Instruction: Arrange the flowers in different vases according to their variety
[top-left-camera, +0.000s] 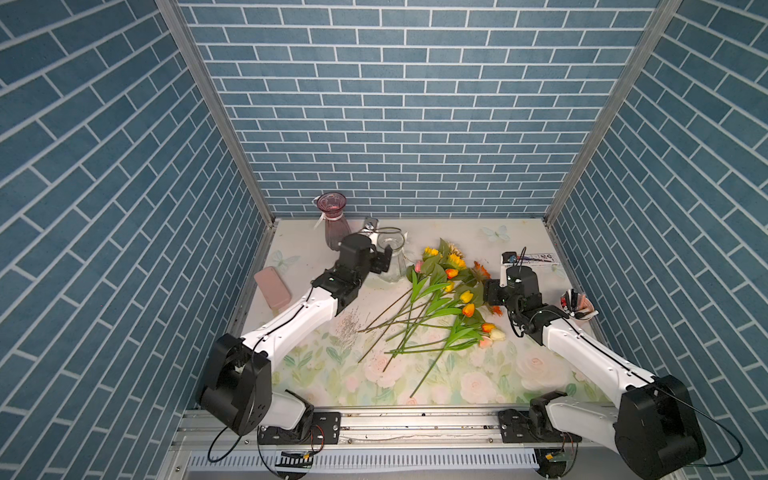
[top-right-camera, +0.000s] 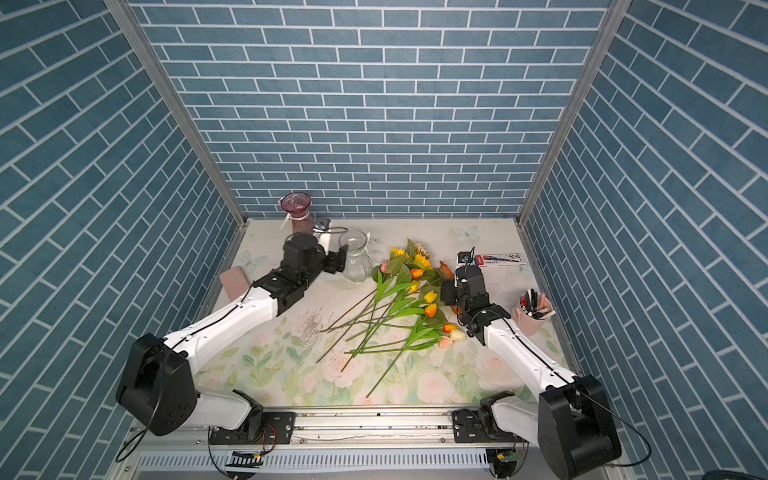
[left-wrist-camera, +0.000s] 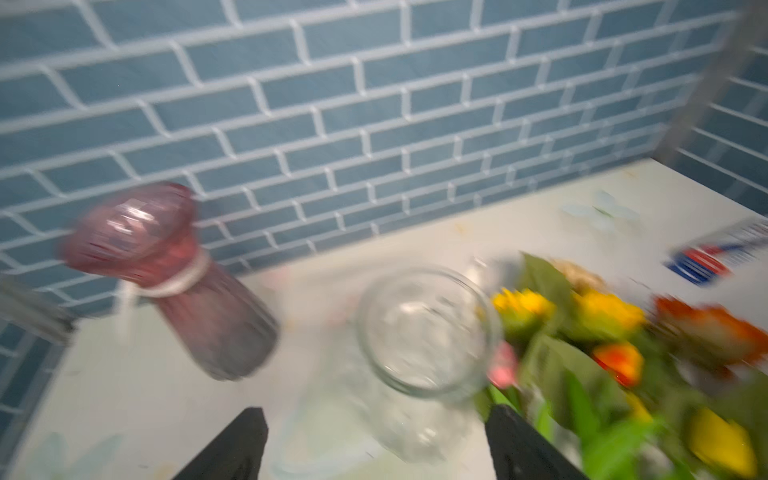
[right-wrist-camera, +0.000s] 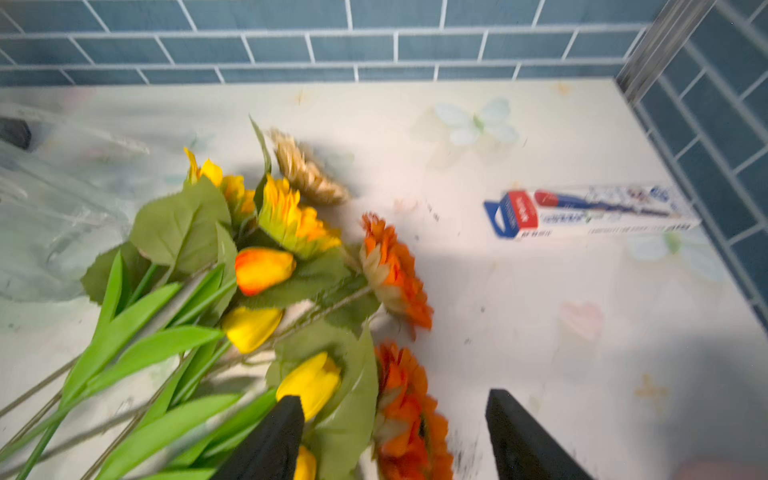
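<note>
A loose pile of sunflowers, orange flowers and tulips lies at the table's centre-right. A clear glass vase stands behind the stems, and a pink-tinted vase at back left. My left gripper is raised in front of the vases, open and empty; the left wrist view is blurred. My right gripper hangs over the flowers' right edge, open with nothing visible between its fingers.
A pink block lies at the left edge, a boxed pen set at back right, a pink holder with pens at the right edge. The back-right table is mostly clear.
</note>
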